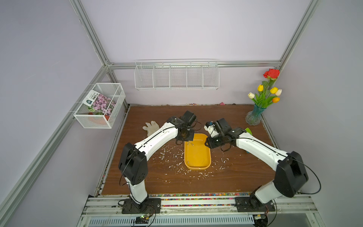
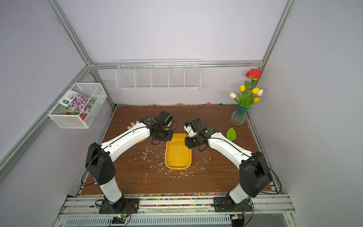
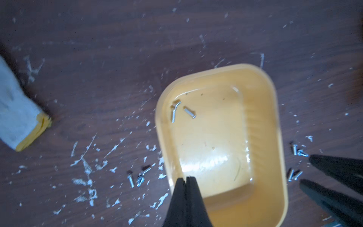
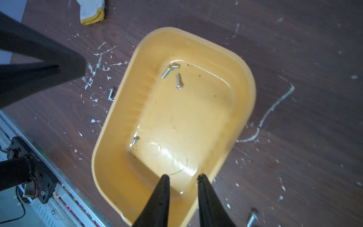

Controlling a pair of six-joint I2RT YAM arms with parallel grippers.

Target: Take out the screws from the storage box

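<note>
The yellow storage box [image 1: 197, 157] sits mid-table. In the left wrist view several small silver screws lie on its floor at the far left corner, one screw [image 3: 189, 112] slightly apart from the others. The right wrist view also shows a short screw [image 4: 135, 140] at the box's near left side. My left gripper hangs above the box's left rim, fingertips pressed together and empty, clear of the screws. Over the right wall my right gripper stands open, with nothing between its fingers.
Loose screws [image 3: 139, 178] lie on the wood left of the box, others [image 3: 295, 174] to its right. A white glove [image 1: 152, 127] rests at back left, and a flower vase [image 1: 254, 116] at back right. Both arms are close together above the box.
</note>
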